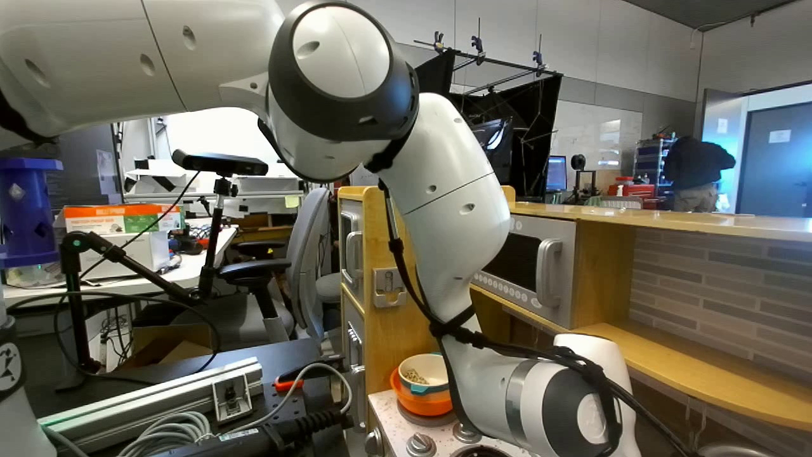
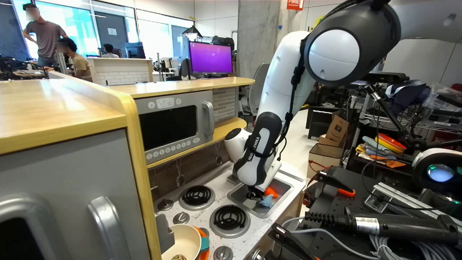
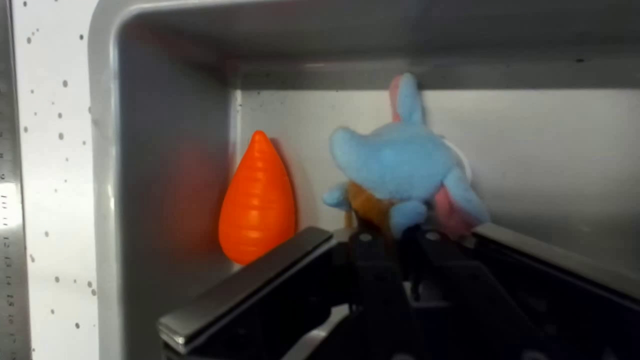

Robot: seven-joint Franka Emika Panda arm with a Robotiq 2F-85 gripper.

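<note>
In the wrist view, a light-blue plush toy [image 3: 399, 162] with pink-lined ears and a brown patch is at the fingertips of my gripper. The fingers are shut on its brown lower part. Left of the toy, an orange ridged, pointed piece [image 3: 256, 204] lies in the grey sink [image 3: 105, 210], apart from the fingers. Exterior view 2 has the gripper [image 2: 255, 193] low in the sink, the blue toy [image 2: 267, 201] beside it and part of the orange piece [image 2: 271, 192] behind. Whether the toy touches the sink floor is unclear. Exterior view 1 leaves the gripper out of frame.
Black stove burners [image 2: 230, 217] adjoin the sink on the speckled counter. A cream bowl [image 2: 184, 242] stands at the counter's near end. Behind the arm is a toy microwave [image 2: 171, 125] under a wooden shelf. Cables and a black tool [image 2: 389, 227] lie on the side table.
</note>
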